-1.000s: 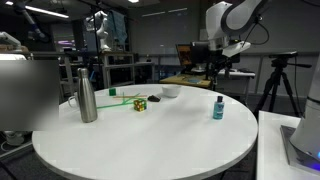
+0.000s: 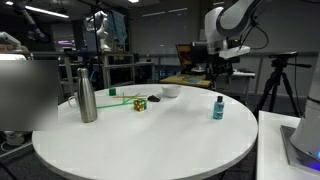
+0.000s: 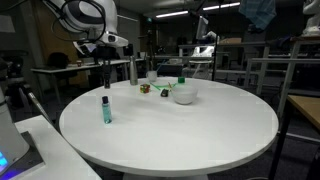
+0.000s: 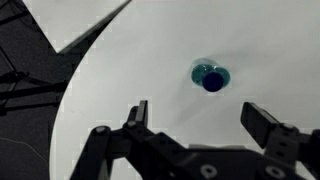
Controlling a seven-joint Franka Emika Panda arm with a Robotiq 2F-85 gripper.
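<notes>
A small teal bottle (image 2: 218, 108) with a dark cap stands upright on the white round table (image 2: 140, 145), close to the arm's side. From above, the wrist view shows the same bottle (image 4: 209, 75) beyond the fingertips, a little right of the middle. My gripper is open, its two black fingers wide apart and nothing between them. In exterior view 2 the gripper (image 3: 106, 79) hangs in the air above the table, clear of the bottle (image 3: 107, 110).
Toward the table's other side stand a steel flask (image 2: 88, 101), a white bowl (image 2: 171, 91), a yellow patterned cube (image 2: 140, 105), a small dark object (image 2: 154, 99) and a green block (image 2: 112, 92). Much of the table around the bottle is bare.
The arm has shifted slightly, and the gripper has come a little lower over the table in exterior view 1. The bottle and other objects stay where they were.
</notes>
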